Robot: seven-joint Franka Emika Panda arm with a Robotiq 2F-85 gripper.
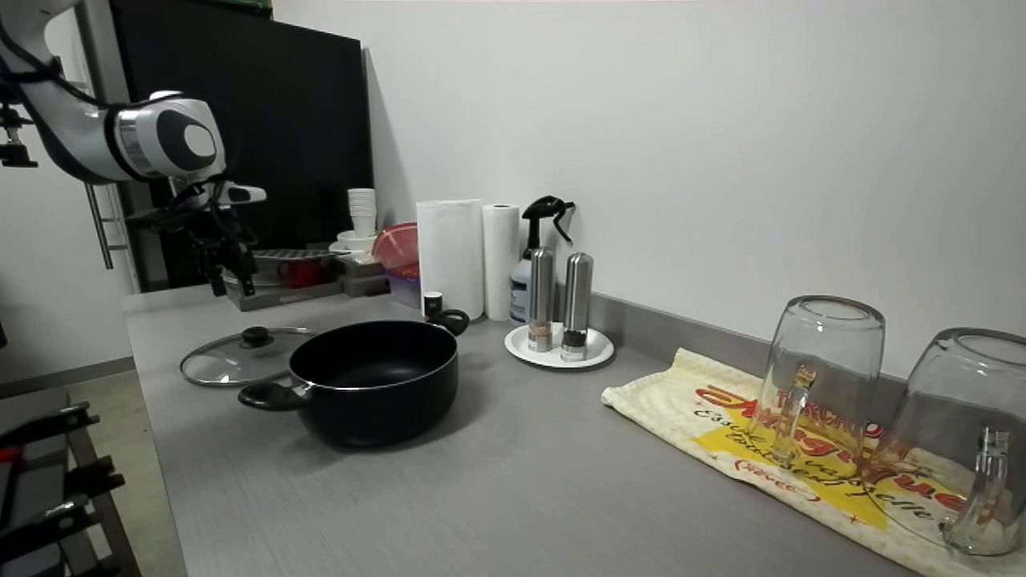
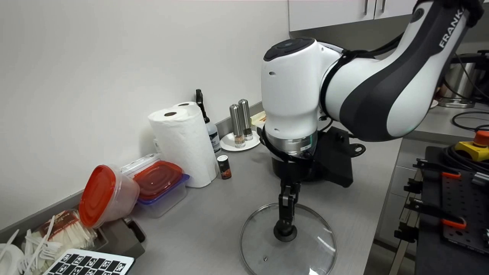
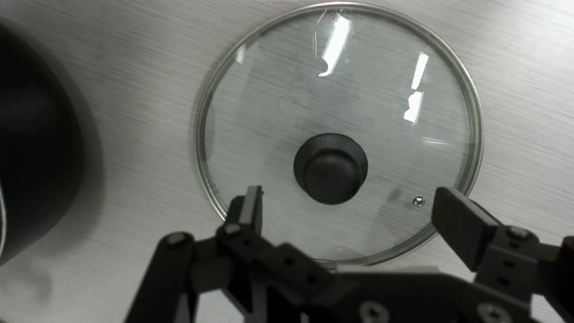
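A round glass lid (image 3: pixel 269 107) with a metal rim and a black knob (image 3: pixel 331 169) lies flat on the counter. My gripper stands open above the lid, its fingers (image 3: pixel 463 226) spread wide to either side of the knob's line, with nothing between them. In exterior view 1 the gripper (image 1: pixel 234 284) hangs above the lid (image 1: pixel 216 365), clear of the knob. Beside the lid sits an open black pot (image 1: pixel 380 413), upright and with two handles; its dark inside looks empty. The arm hides most of the pot in exterior view 2.
Salt and pepper mills (image 1: pixel 575 308) stand on a white plate (image 1: pixel 603 354) by the wall. Paper towels (image 1: pixel 450 255) and a small spice jar (image 2: pixel 224 167) are near the pot. Two upturned glass mugs (image 1: pixel 817 385) rest on a cloth (image 1: pixel 664 394). The counter's front middle is free.
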